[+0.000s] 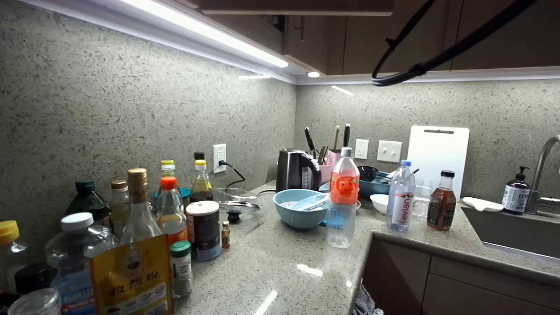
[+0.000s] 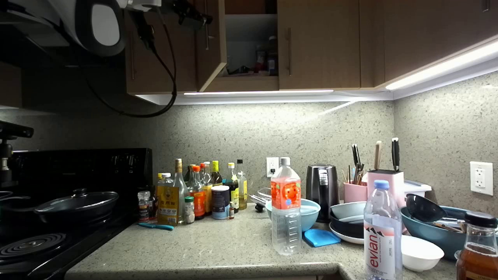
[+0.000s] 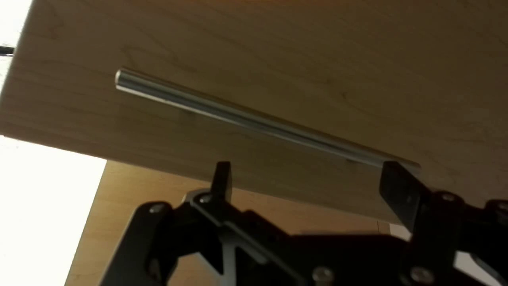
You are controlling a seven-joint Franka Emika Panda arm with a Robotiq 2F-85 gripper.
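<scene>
In the wrist view my gripper stands open, its two black fingers wide apart with nothing between them. Beyond them a wooden cabinet door (image 3: 295,71) carries a long metal bar handle (image 3: 266,123), which runs at a slant; its lower right end appears close to the right finger (image 3: 399,190). Whether they touch I cannot tell. In exterior view 2 the upper cabinet door (image 2: 213,51) is swung partly open, and the dark gripper (image 2: 192,16) is by its handle, partly cut off by the frame's top. Exterior view 1 shows only a cable of the arm.
Inside the opened cabinet (image 2: 252,42) several items sit on the shelf. On the counter below are a red-labelled bottle (image 2: 286,200), an evian bottle (image 2: 380,233), a blue bowl (image 1: 299,214) and several sauce bottles. A loose black cable (image 2: 149,113) hangs under the arm.
</scene>
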